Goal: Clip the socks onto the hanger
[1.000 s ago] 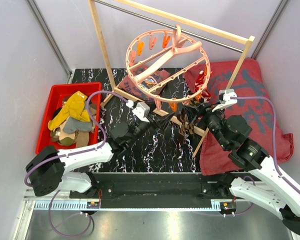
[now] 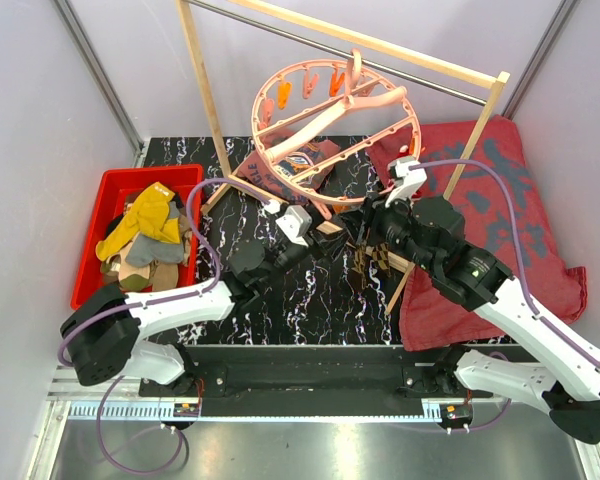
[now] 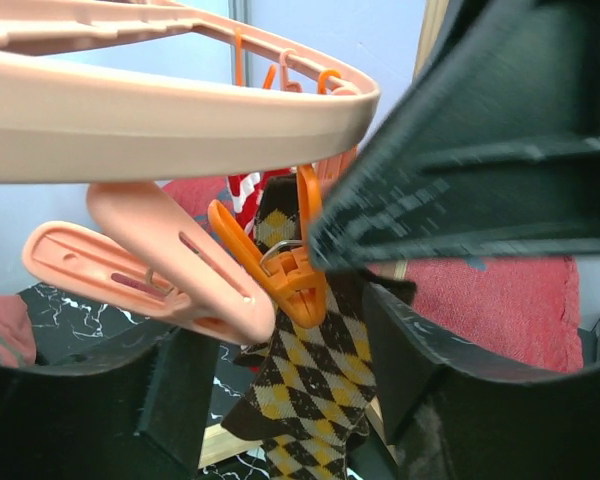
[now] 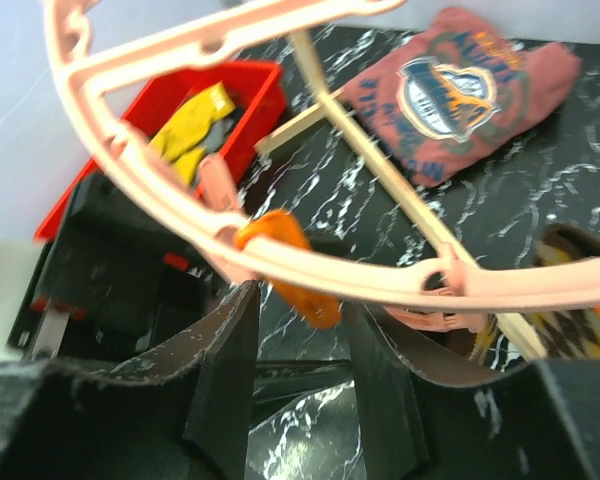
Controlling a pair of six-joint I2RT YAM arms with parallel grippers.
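The pink round hanger (image 2: 310,140) hangs from the wooden frame. My left gripper is part open under its front rim, below a pink clip (image 3: 170,260) and an orange clip (image 3: 305,295); nothing shows between its fingers. My right gripper is also part open, its fingertips just below an orange clip (image 4: 300,280). Brown argyle socks (image 3: 310,390) hang behind the clips, with red-and-white fabric (image 3: 244,190) above. In the top view both grippers meet near the front of the rim, partly hidden by the arms.
A red bin (image 2: 95,260) of socks stands at the left. A red cushion (image 2: 500,260) fills the right, and a printed pillow (image 4: 450,100) lies behind the frame. The dark marble floor between is mostly clear.
My right gripper has moved left along the rim toward the front orange clip. My left gripper has moved slightly right, closer to the clips.
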